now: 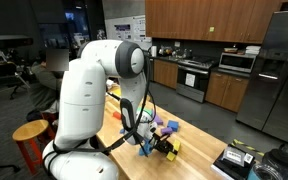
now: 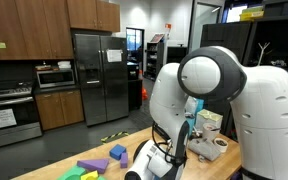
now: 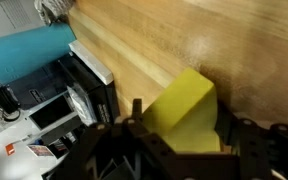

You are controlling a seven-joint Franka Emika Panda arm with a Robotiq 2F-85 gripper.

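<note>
Low over the wooden table, my gripper [image 1: 168, 147] is shut on a yellow block [image 3: 187, 106]. In the wrist view the block's yellow top and slightly darker yellow side stick out between the dark fingers, right against the wood grain. Exterior view 1 has a yellow block [image 1: 176, 147] at the fingertips, close to the tabletop. Whether the block touches the table cannot be told. In exterior view 2 the fingers lie below the picture's lower edge.
Purple [image 2: 94, 165], blue [image 2: 112, 138] and green [image 2: 74, 174] blocks lie near the arm. Books [image 1: 234, 160] and dark cylindrical objects [image 1: 276, 162] occupy the table's right end. Bare wood [image 1: 199, 150] lies between gripper and books.
</note>
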